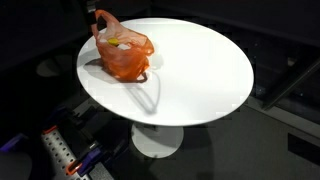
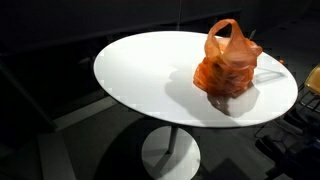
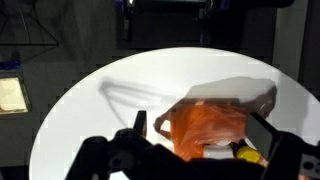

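Observation:
A translucent orange plastic bag (image 1: 122, 62) stands on the round white table (image 1: 195, 75), towards its left side in exterior view 1. One handle loop (image 2: 232, 32) rises above its body, and something yellow (image 1: 113, 41) shows inside. Seen from the wrist, the bag (image 3: 208, 122) appears between the spread fingers of my gripper, with the yellow item (image 3: 246, 153) near its lower right. Nothing is gripped. How far the fingertips are from the bag is hard to judge. I cannot make out the gripper clearly in the exterior views.
Most of the tabletop (image 2: 150, 75) is bare. A single white pedestal (image 1: 157, 138) supports it on a dark floor. Dark equipment with cables (image 1: 75, 150) stands at the lower left of exterior view 1; a yellow object (image 2: 314, 80) is at exterior view 2's right edge.

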